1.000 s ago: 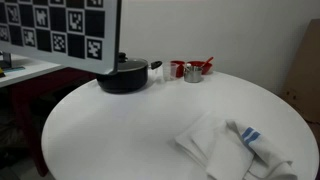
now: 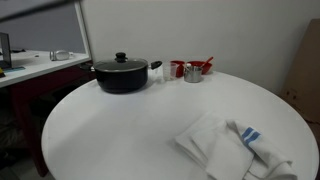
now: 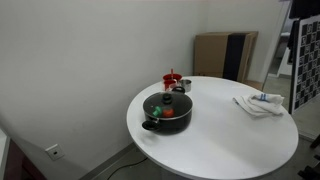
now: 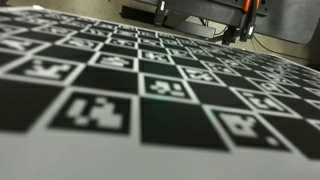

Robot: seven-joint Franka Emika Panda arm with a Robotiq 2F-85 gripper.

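Observation:
A black-and-white patterned board (image 4: 185, 120) fills most of the wrist view, very close and blurred along its near edge. The same kind of board (image 3: 306, 65) stands upright at the right edge of exterior view 2. A dark blurred strip (image 2: 40, 8) crosses the top left corner of exterior view 1; it is probably the board's edge. No gripper fingers can be made out, and what holds the board is hidden. Dark parts beyond the board in the wrist view are unclear.
A lidded black pot (image 2: 122, 76) stands on the round white table (image 2: 130, 140). Behind it are red bowls (image 2: 203, 66), a metal cup (image 2: 193, 74) and a clear cup (image 2: 170, 71). A white towel (image 2: 225, 150) with blue stripes lies at the front right. The table's middle is bare.
In exterior view 1 the patterned board has risen almost out of the frame at the top left, uncovering the pot and the side desk. The table objects have not moved.

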